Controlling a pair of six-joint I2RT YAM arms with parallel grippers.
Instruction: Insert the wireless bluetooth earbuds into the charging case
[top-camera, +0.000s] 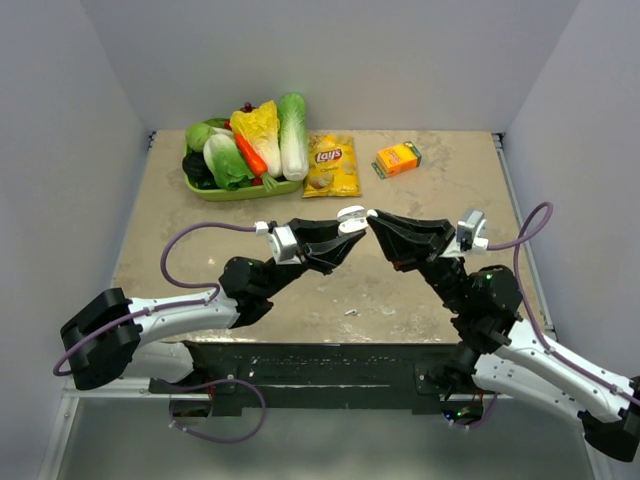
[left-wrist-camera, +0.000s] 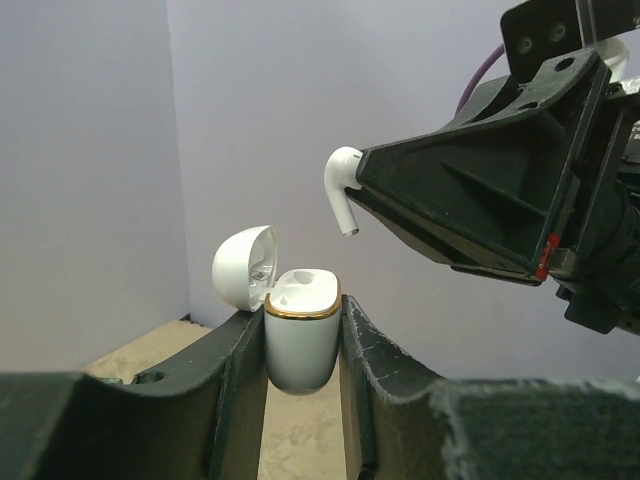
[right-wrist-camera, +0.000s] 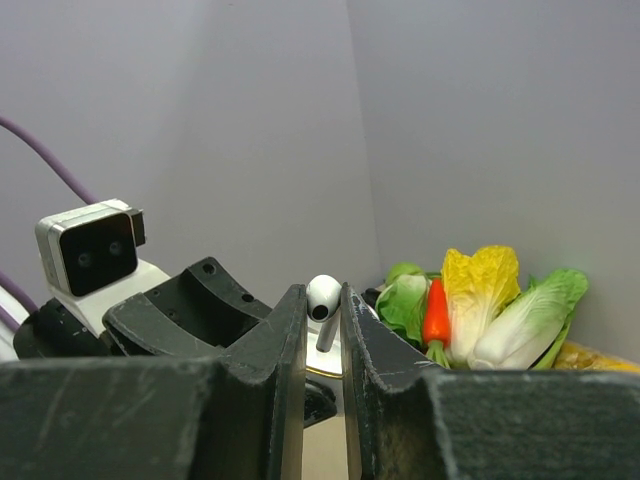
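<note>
The white charging case, gold-rimmed with its lid flipped up, is held upright by my left gripper, shut on it. My right gripper is shut on a white earbud. In the left wrist view that earbud hangs stem-down from the right fingertips, above and a little right of the case's open top, apart from it. In the right wrist view the case is mostly hidden behind the earbud and fingers. From above, case and earbud are very close together.
A green basket of vegetables, a yellow chip bag and an orange box lie at the back of the table. A small white item lies on the bare front middle of the table.
</note>
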